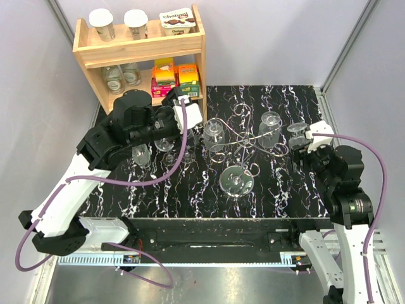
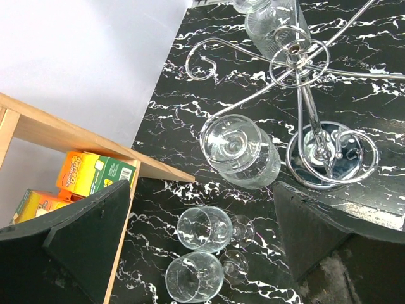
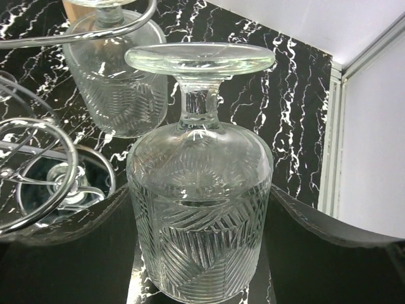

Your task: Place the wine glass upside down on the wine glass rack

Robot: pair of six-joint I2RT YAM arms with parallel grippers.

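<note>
Clear and patterned, the wine glass (image 3: pixel 199 215) is upside down, its foot uppermost, between the fingers of my right gripper, which is shut on its bowl. In the top view this glass (image 1: pixel 297 128) is to the right of the metal wine glass rack (image 1: pixel 243 140), apart from it. Two other glasses hang upside down on the rack, one on its left (image 1: pixel 214 134) and one on its right (image 1: pixel 269 125). My left gripper is open and empty, above the counter left of the rack.
Several upright glasses (image 2: pixel 205 228) stand on the black marbled counter (image 1: pixel 209 199) beneath the left arm. A wooden shelf (image 1: pixel 142 54) with jars and boxes is at back left. Near the right wall, the counter has free room.
</note>
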